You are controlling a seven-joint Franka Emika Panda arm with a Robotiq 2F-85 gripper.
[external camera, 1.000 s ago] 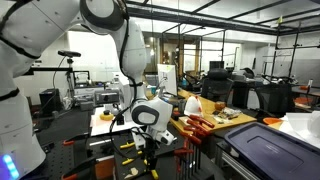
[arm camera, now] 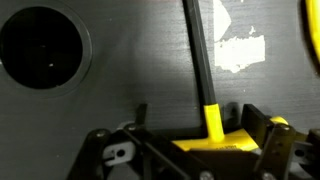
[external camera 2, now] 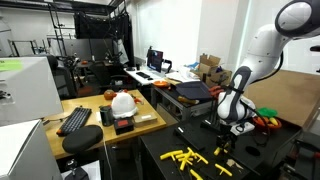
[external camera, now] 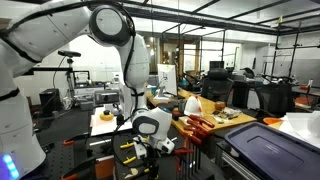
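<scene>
In the wrist view, a thin black rod with a yellow end (arm camera: 213, 122) runs down between the spread fingers of my gripper. A yellow piece (arm camera: 238, 141) lies crosswise at the rod's lower end, partly hidden by the right finger. Nothing is gripped. From the first exterior view, the gripper (external camera: 152, 165) is low over the dark table, and in the second it (external camera 2: 224, 142) is just above the surface. Whether the fingers touch the rod or the table, I cannot tell.
A round black opening or dish (arm camera: 42, 46) and white scraps (arm camera: 240, 52) lie near the rod. Several yellow pieces (external camera 2: 186, 157) are scattered on the dark table. Red items (external camera: 196, 127) lie beyond the arm; a wide dark blue tray (external camera: 265, 150) is at right.
The arm has come down a little, and the gripper is now closer to the table. It covers most of the yellow piece that showed beneath it before.
</scene>
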